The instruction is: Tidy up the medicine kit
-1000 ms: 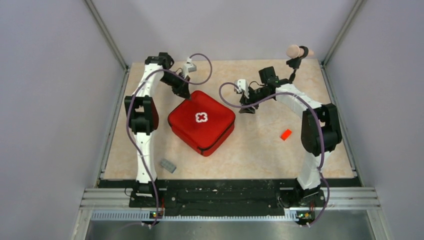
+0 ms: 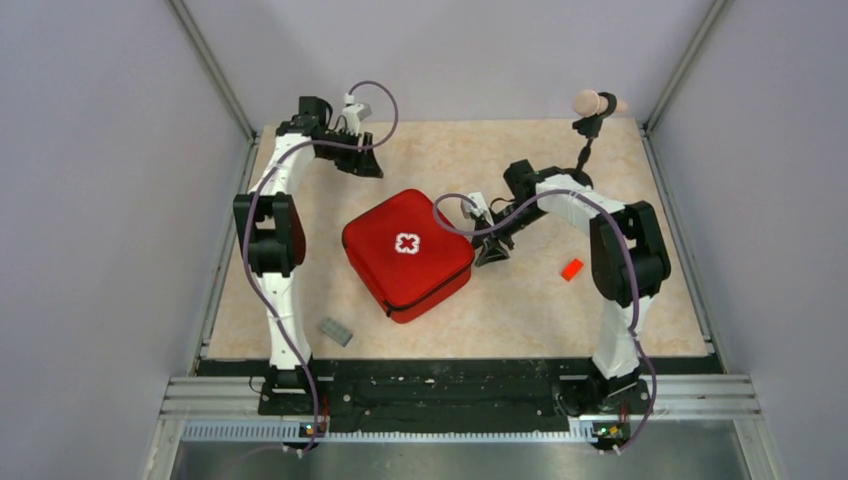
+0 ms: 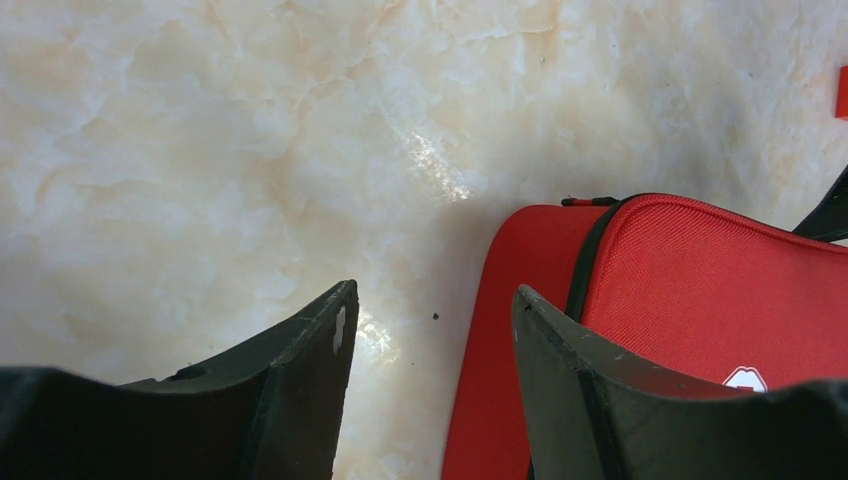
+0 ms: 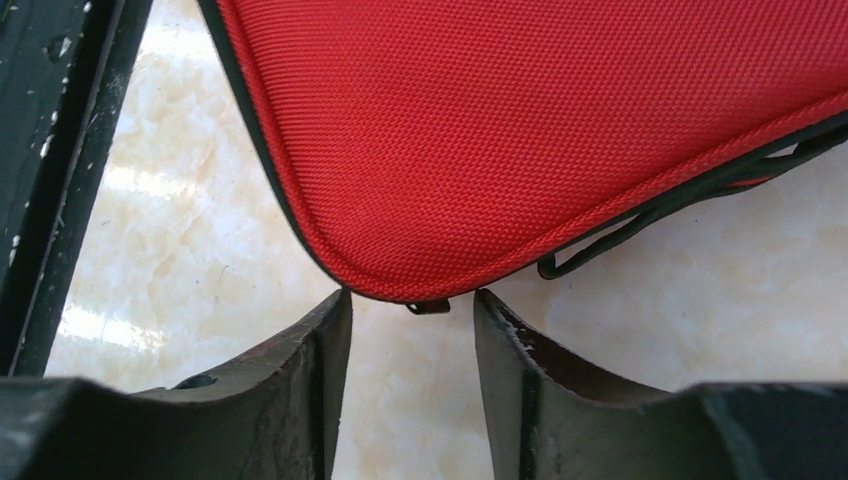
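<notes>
A closed red medicine kit (image 2: pixel 407 262) with a white cross emblem lies turned at an angle in the middle of the table. My left gripper (image 2: pixel 373 173) is off its back corner, part open; in the left wrist view bare table shows between the fingertips, with the kit's edge reaching in at the right. At the kit's right corner stands my right gripper (image 2: pixel 492 258), also part open. The right wrist view has the kit's rounded corner over the fingertips, and a small black tab (image 4: pixel 430 307) lies in the gap, apart from both fingers.
A red-orange box (image 2: pixel 572 269) lies to the right and a grey blister-like pack (image 2: pixel 336 331) at the front left. A dark strap (image 4: pixel 640 222) hangs along the kit's edge. The front right of the table is clear.
The kit has shifted slightly toward the front. My left gripper has left its back corner, ending further left; the right one has come forward to the kit's right corner.
</notes>
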